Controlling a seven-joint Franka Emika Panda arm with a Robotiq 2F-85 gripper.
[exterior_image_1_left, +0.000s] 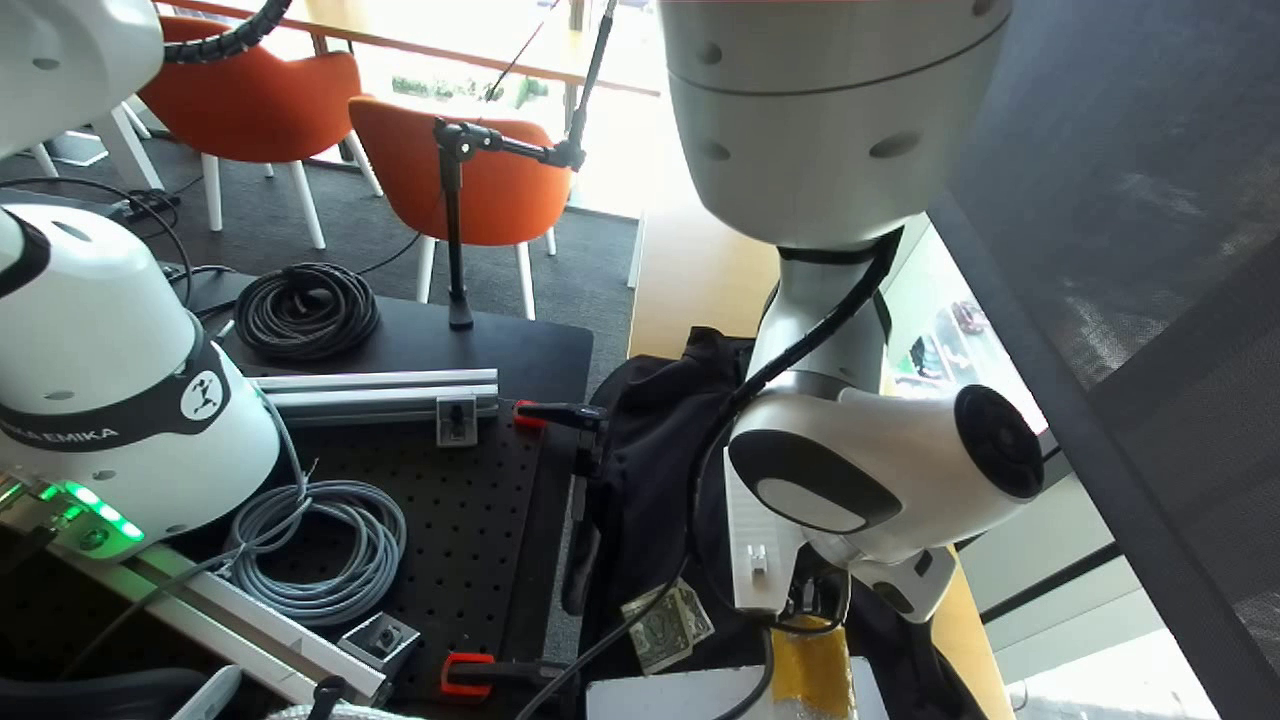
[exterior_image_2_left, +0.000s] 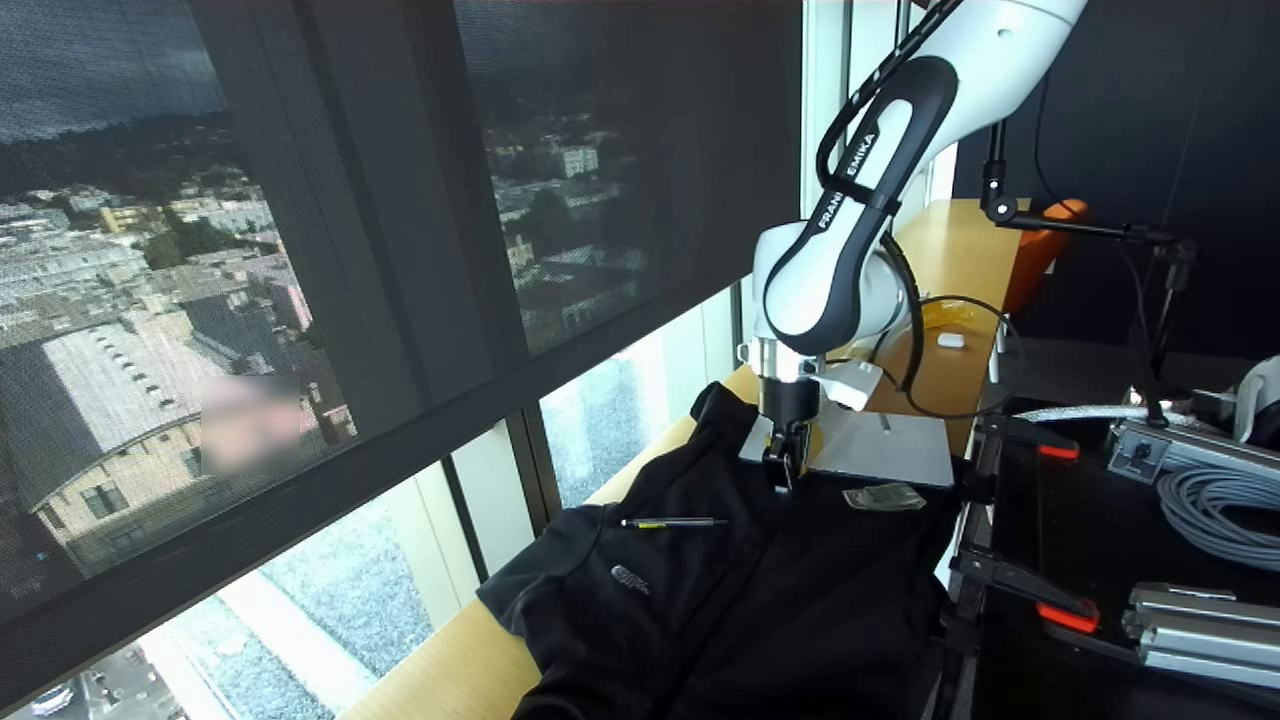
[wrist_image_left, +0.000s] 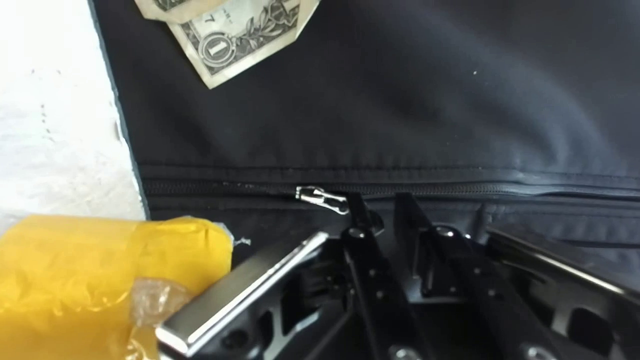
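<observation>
A black jacket lies spread on the table. In the wrist view its zipper runs from side to side, with a silver zipper pull on it. My gripper points down at the jacket beside this pull, its two dark fingers partly apart. One fingertip covers the pull's end, and a small dark rounded piece, perhaps the pull's tab, shows in the gap. Whether the fingers touch it cannot be told. In exterior view 2 the gripper is low over the jacket.
Close to the gripper are a white board and a yellow wrapped packet. Crumpled dollar bills and a pen lie on the jacket. Clamps stand at the table's side.
</observation>
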